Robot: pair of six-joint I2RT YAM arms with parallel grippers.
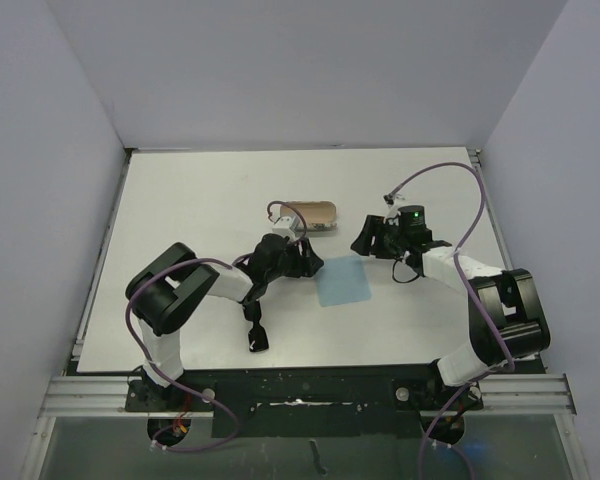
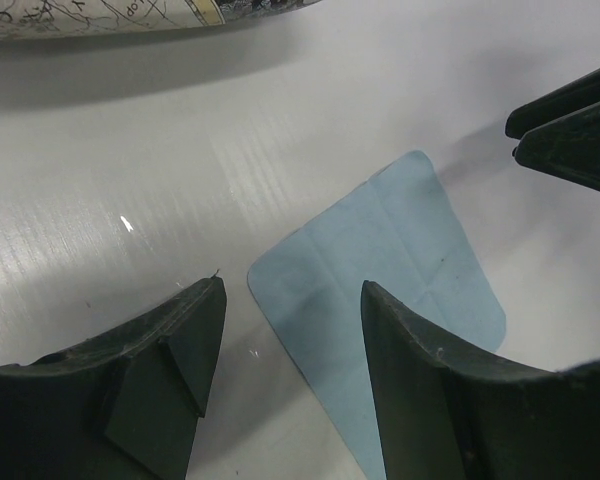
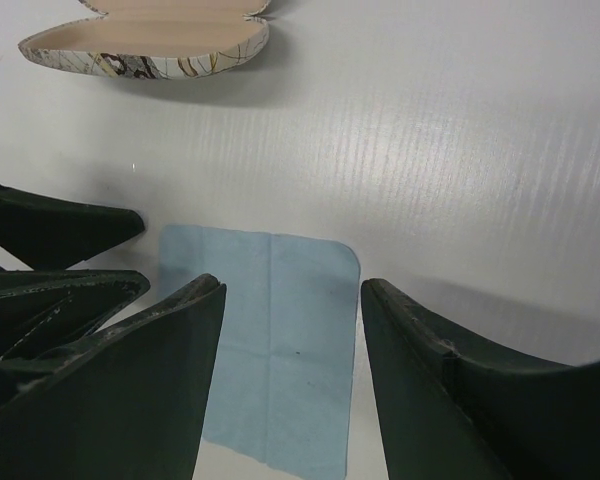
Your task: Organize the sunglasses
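Dark sunglasses (image 1: 257, 330) lie at the front left of the table, partly covered by my left arm. A light blue cloth (image 1: 343, 283) lies flat in the middle. Behind it stands the glasses case (image 1: 318, 213), open, with a patterned outside and a tan inside. Over the cloth's back left corner my left gripper is open, nothing between its fingers. Near the cloth's back right corner hangs my right gripper, open and empty. Both wrist views show the cloth between or beyond the fingers, and the right wrist view shows the case (image 3: 160, 62) at top left.
The two grippers stand close together above the cloth; the left gripper's fingers (image 3: 65, 225) show in the right wrist view. White table (image 1: 200, 190) is clear at the back left and back right. Grey walls rise on both sides.
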